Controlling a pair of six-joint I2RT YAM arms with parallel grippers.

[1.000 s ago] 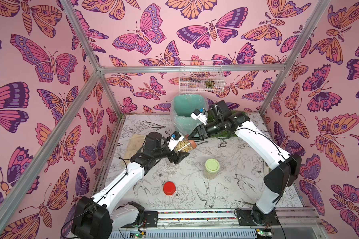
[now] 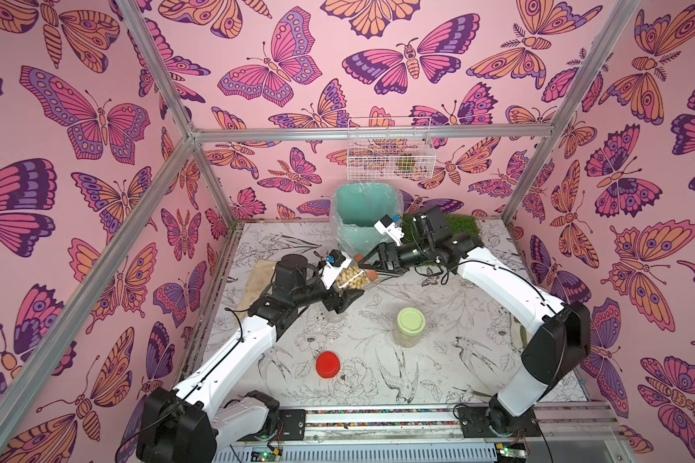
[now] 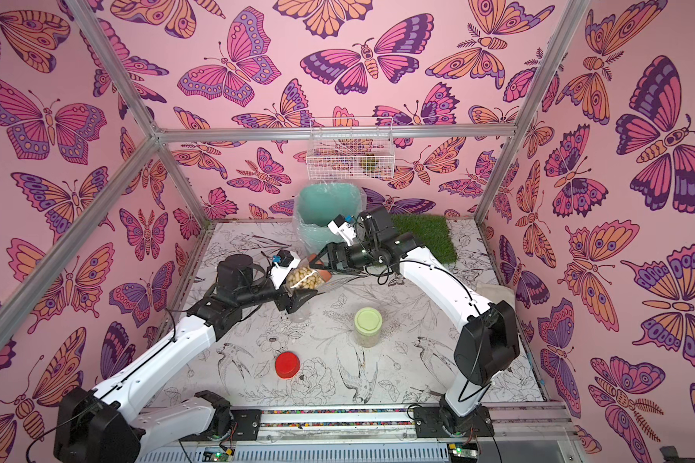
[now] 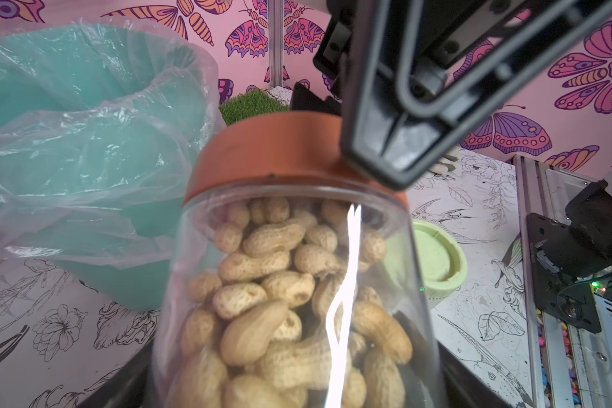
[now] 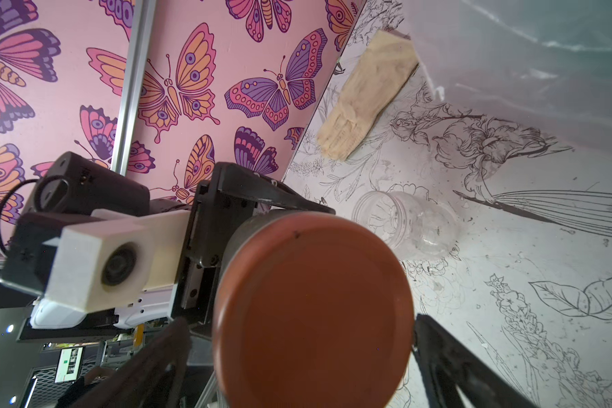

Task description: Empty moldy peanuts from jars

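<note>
A clear jar of peanuts (image 4: 292, 319) with an orange lid (image 5: 312, 306) lies tilted in my left gripper (image 2: 339, 297), whose fingers surround it; whether they grip tightly is unclear. My right gripper (image 2: 382, 258) is open at the lid, one finger against or just over its top in the left wrist view. Behind them stands a bin (image 2: 363, 208) with a clear liner. A green-lidded jar (image 2: 409, 324) stands on the table, a loose red lid (image 2: 328, 362) lies near the front, and an empty clear jar (image 5: 414, 224) lies beneath the left gripper.
A beige cloth (image 5: 367, 95) lies at the left side of the table. A grass mat (image 3: 424, 235) is at the back right, and a wire basket (image 3: 350, 154) hangs on the back wall. The right front of the table is mostly clear.
My right arm has shifted a little about the lid, its wrist moving slightly down and right. My left gripper and the jar have moved slightly left and up.
</note>
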